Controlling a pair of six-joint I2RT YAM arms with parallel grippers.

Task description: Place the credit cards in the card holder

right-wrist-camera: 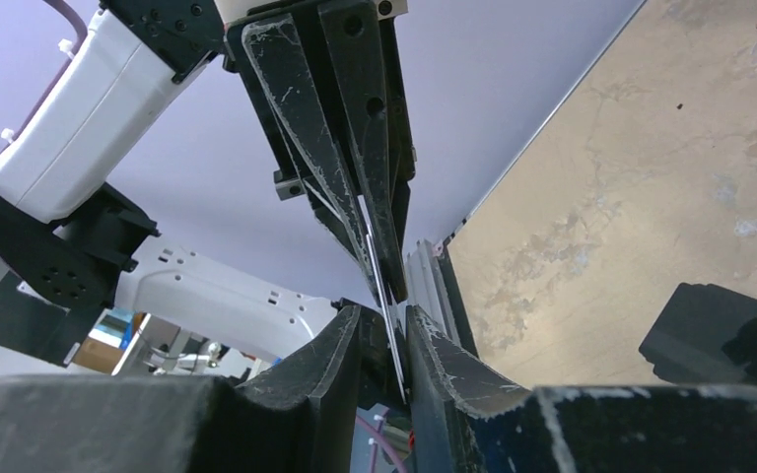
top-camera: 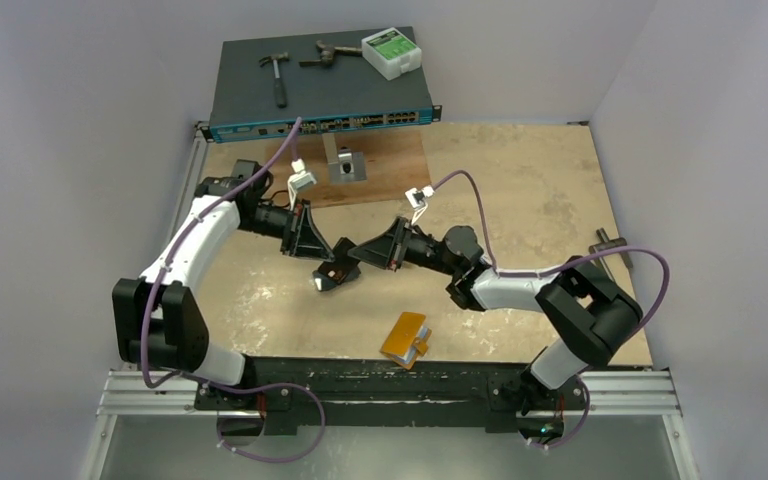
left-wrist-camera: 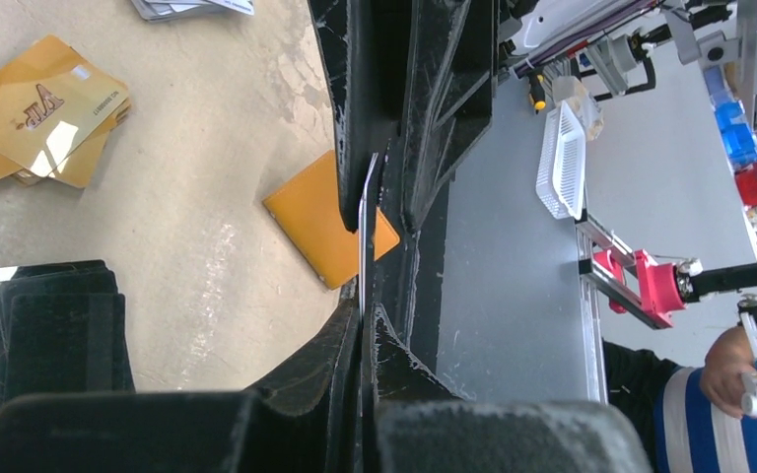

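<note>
A black card [top-camera: 341,258] stands between the two arms over the middle of the table. My left gripper [top-camera: 318,250] is shut on it. Seen edge-on in the left wrist view, the card [left-wrist-camera: 363,246] is a thin line rising from those fingers. My right gripper [top-camera: 374,257] has its fingers on either side of the card's far end, with a gap visible on one side. In the right wrist view the card's edge [right-wrist-camera: 387,325] runs between both grippers. The orange card holder [top-camera: 401,335] lies near the table's front edge, partly hidden in the left wrist view.
Dark cards [left-wrist-camera: 59,335] lie stacked below the grippers. Gold cards [left-wrist-camera: 54,108] and pale cards [left-wrist-camera: 187,9] lie in separate piles. A rack unit [top-camera: 310,85] with hammers and a white box [top-camera: 392,52] is at the back. Right-side table space is mostly bare.
</note>
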